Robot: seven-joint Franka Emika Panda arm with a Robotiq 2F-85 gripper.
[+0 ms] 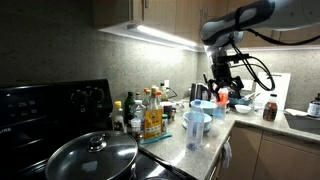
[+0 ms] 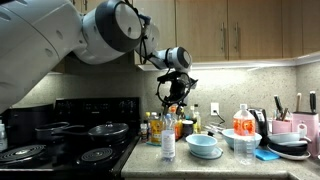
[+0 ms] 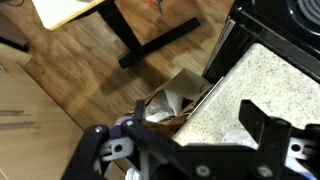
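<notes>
My gripper points down in the wrist view, its two dark fingers [image 3: 139, 112] spread well apart with nothing visible between them. Exterior view 2 has the gripper [image 2: 171, 103] in the air above the counter, above and behind a clear bottle [image 2: 168, 136]. That clear bottle [image 1: 194, 130] stands upright on the near part of the counter in exterior view 1. A second bottle with an orange-red label [image 2: 244, 132] is upright near the stacked light-blue bowls [image 2: 204, 146]. From exterior view 1, the gripper overlaps the labelled bottle's top; contact cannot be judged.
A lidded pan [image 1: 92, 158] sits on the black stove. Sauce and oil bottles [image 1: 153, 117] crowd the counter by the wall. Farther along are a dish rack and a pink knife holder [image 2: 280, 127]. Below the wrist lie wooden floor and an open box [image 3: 178, 95].
</notes>
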